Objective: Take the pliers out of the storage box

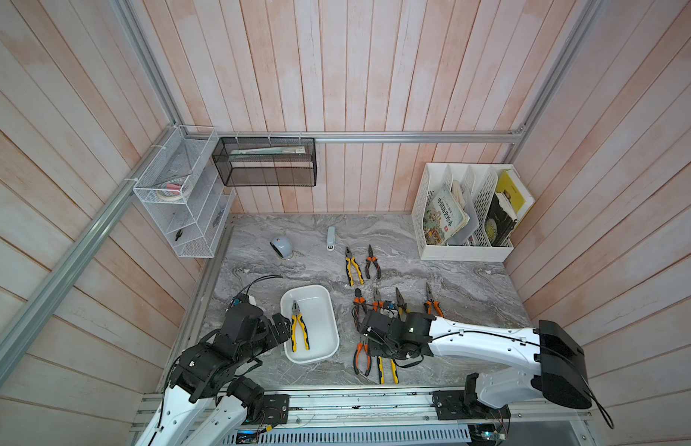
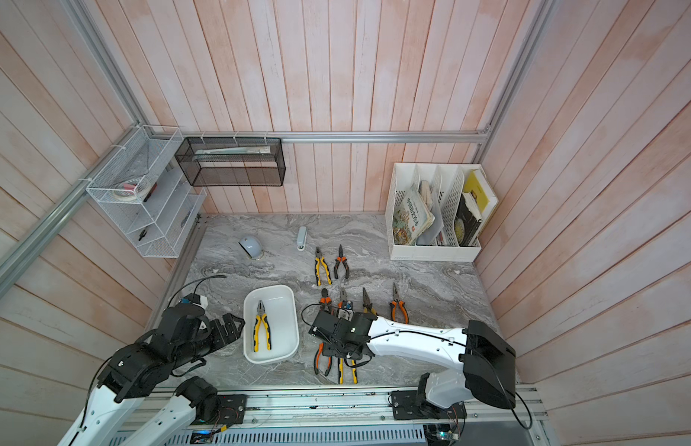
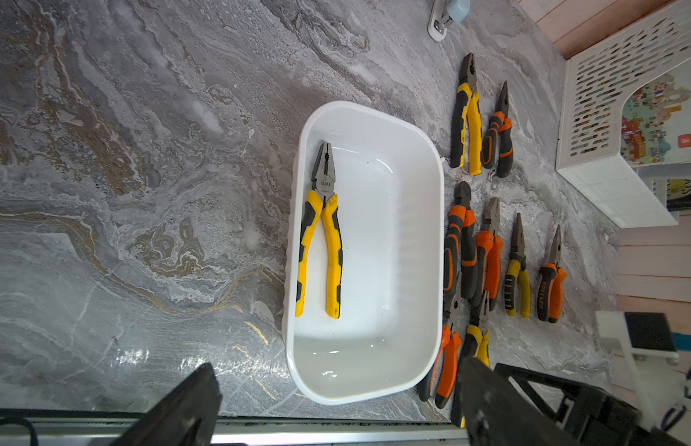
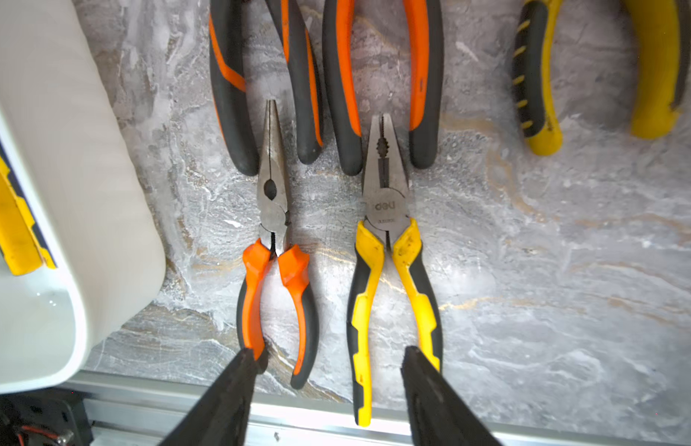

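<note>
A white storage box (image 3: 382, 267) holds one yellow-and-black pair of pliers (image 3: 332, 260) along its left side. My left gripper is open over the box's near end, holding nothing. My right gripper hovers right of the box, open, its fingers around the handle ends of orange needle-nose pliers (image 4: 301, 312) and yellow-black combination pliers (image 4: 424, 312) on the table, apparently above them. Several more pliers (image 1: 432, 303) lie on the table behind these.
A white file holder (image 1: 464, 252) with papers stands at the back right. A small blue-grey object (image 1: 280, 246) and a pale bar (image 1: 330, 238) lie at the back. Wire baskets hang on the back and left rails.
</note>
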